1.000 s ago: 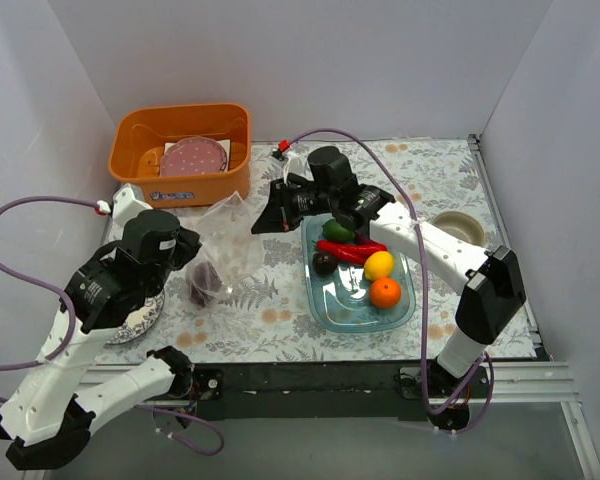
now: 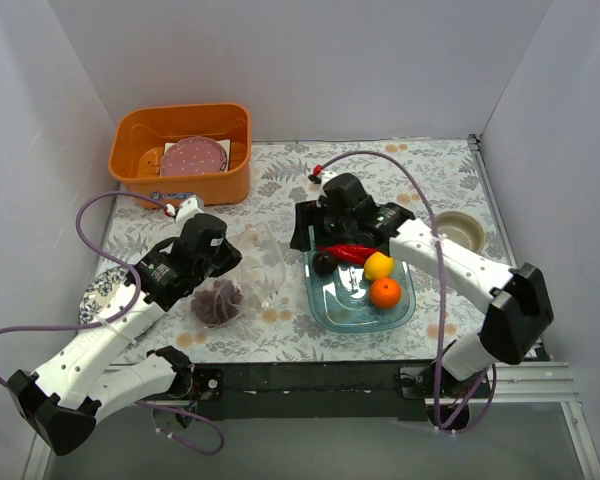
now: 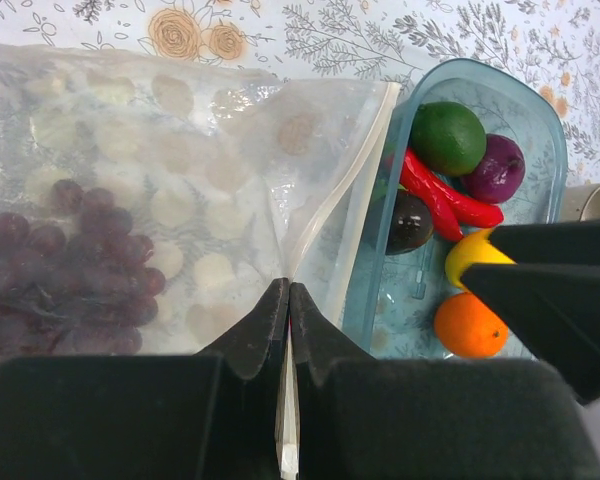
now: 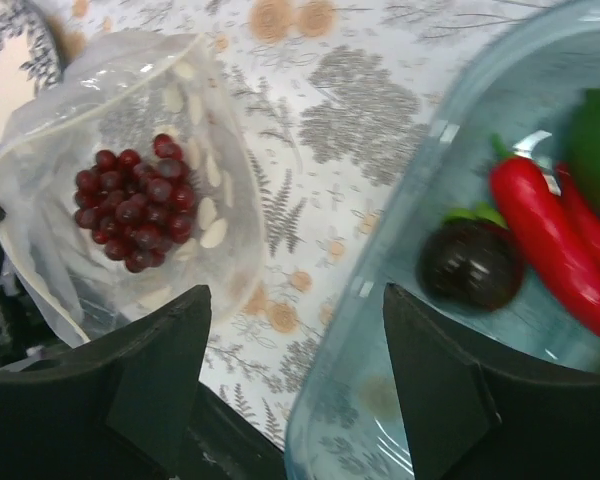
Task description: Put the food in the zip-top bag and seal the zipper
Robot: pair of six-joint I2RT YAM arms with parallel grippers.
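A clear zip bag (image 3: 130, 150) lies on the floral table, red grapes (image 4: 135, 205) inside it. My left gripper is shut on the bag's zipper edge at its tips. My right gripper hangs parted over the left part of a teal tray (image 2: 345, 310) holding an eggplant (image 4: 470, 265), red peppers (image 4: 535, 225), a lime (image 3: 448, 135), an onion (image 3: 495, 165), a lemon (image 2: 378, 266) and an orange (image 2: 385, 293).
An orange bin (image 2: 180, 120) with a pink plate (image 2: 193, 162) stands at back left. A beige bowl (image 2: 460, 230) sits at right. A patterned plate (image 2: 95, 300) lies at far left.
My left arm has moved lower and to the right with the bag, which now lies flatter. My right gripper has opened and shifted right over the tray.
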